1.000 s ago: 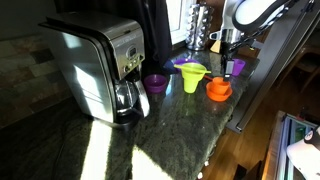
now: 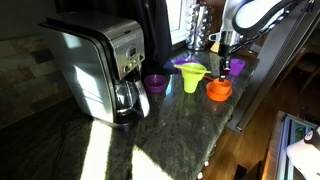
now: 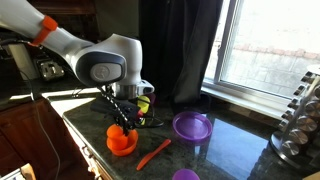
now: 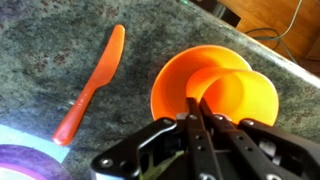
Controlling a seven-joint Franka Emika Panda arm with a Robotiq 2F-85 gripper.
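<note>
An orange bowl [image 4: 169, 94] rests on the dark counter, with an orange cup [image 4: 243, 90] lying tilted inside it in the wrist view. My gripper has its fingertips at the cup's near rim, shut on that thin edge. From the second exterior side, the gripper [image 3: 126, 126] points down over the cup [image 3: 116, 133], which sits in the bowl [image 3: 123, 149]. The first exterior view shows the bowl [image 2: 219, 93] near the counter's right edge. Exact finger contact there is too small to make out.
An orange knife [image 4: 91, 86] lies beside the bowl. Close by stand a yellow-green cup [image 2: 191, 82] and a purple bowl [image 2: 155, 83]; a purple plate [image 3: 192, 126] lies farther off. A coffee maker [image 2: 111, 66] occupies the left. Counter in front is clear.
The arm has shifted slightly, bringing my gripper a little lower and closer to the orange bowl and cup. Other objects stay where they were.
</note>
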